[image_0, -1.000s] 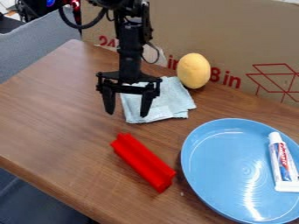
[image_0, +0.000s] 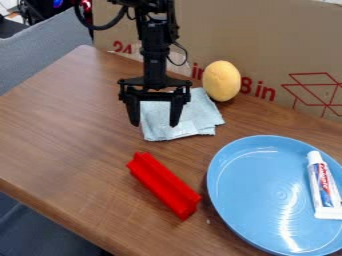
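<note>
My black gripper (image_0: 155, 112) hangs over a folded pale cloth (image_0: 197, 118) near the back of the wooden table, fingers apart and pointing down at its left part. A red oblong block (image_0: 164, 183) lies nearer the front. On the right, a blue plate (image_0: 259, 209) holds a toothpaste tube (image_0: 323, 186) near its right side. A yellow egg-shaped object (image_0: 222, 80) stands behind the cloth.
A cardboard panel (image_0: 274, 40) runs along the back. The left half of the table (image_0: 67, 130) is clear. A grey surface (image_0: 34, 65) lies beyond its left edge.
Over the last second my gripper has shifted slightly, a little to the right. The objects on the table have not visibly moved.
</note>
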